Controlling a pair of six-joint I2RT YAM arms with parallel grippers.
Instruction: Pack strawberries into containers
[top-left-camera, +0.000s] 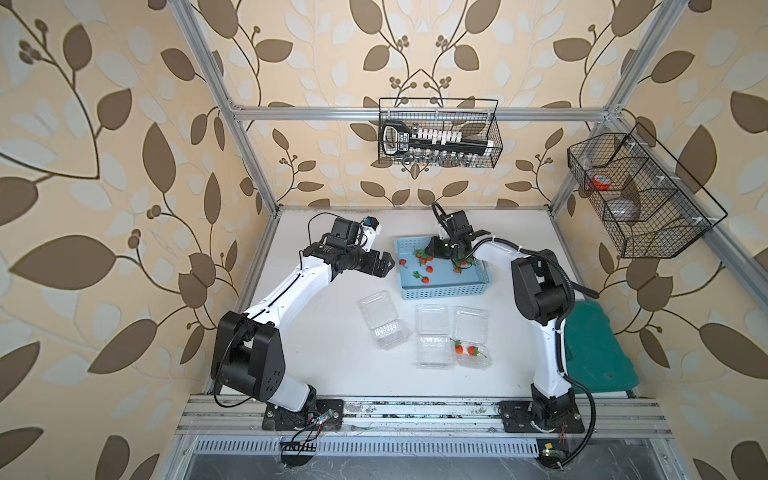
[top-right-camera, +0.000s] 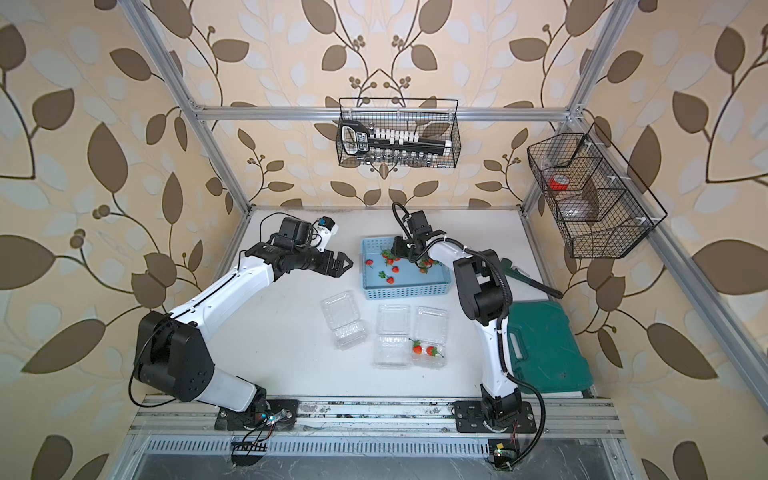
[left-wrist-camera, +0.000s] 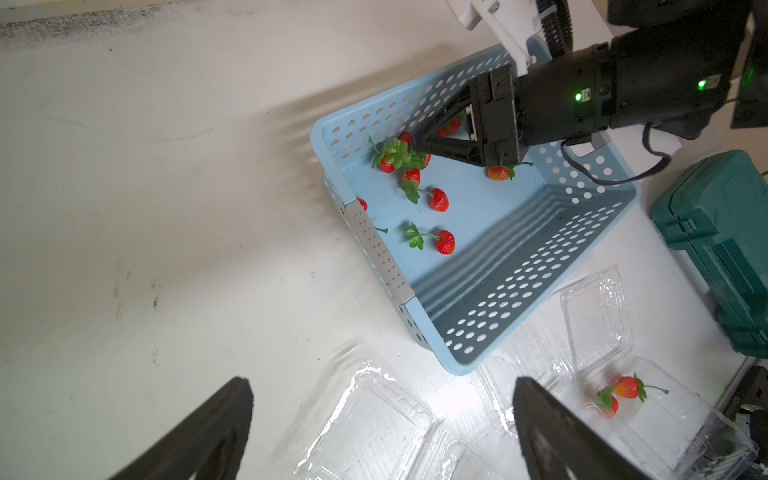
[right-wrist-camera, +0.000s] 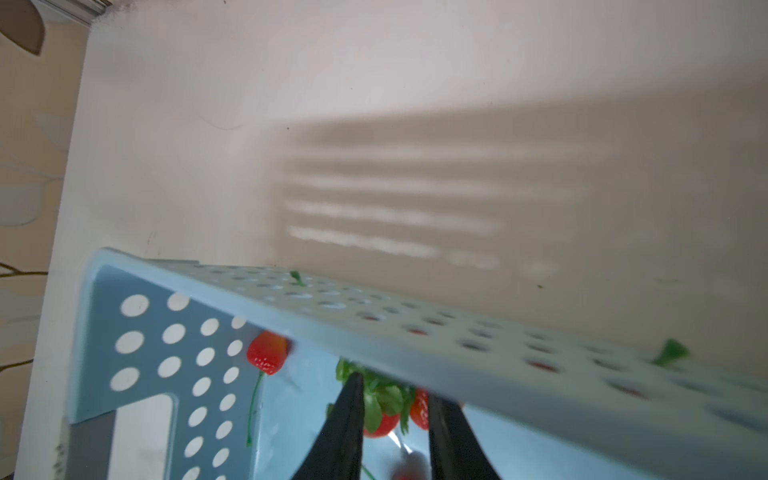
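Several red strawberries with green leaves (left-wrist-camera: 445, 241) lie loose in the blue perforated basket (left-wrist-camera: 376, 254). My right gripper reaches down inside that basket, its fingers parted; a leafy strawberry (right-wrist-camera: 380, 422) shows beyond and between them. Off the basket's left side, above the bare table, my left gripper (top-left-camera: 389, 265) is open and empty. Three clear lidded containers stand opened in front of the basket. The right container (top-right-camera: 430, 360) has two strawberries in it; the middle container (top-right-camera: 392, 352) and the left container (top-right-camera: 349, 333) are empty.
A green case (top-right-camera: 548, 348) lies at the table's right edge. Wire racks hang on the back wall (top-left-camera: 440, 136) and at the right (top-left-camera: 648, 192). The table's left part is clear. The basket's rim stands close around my right gripper.
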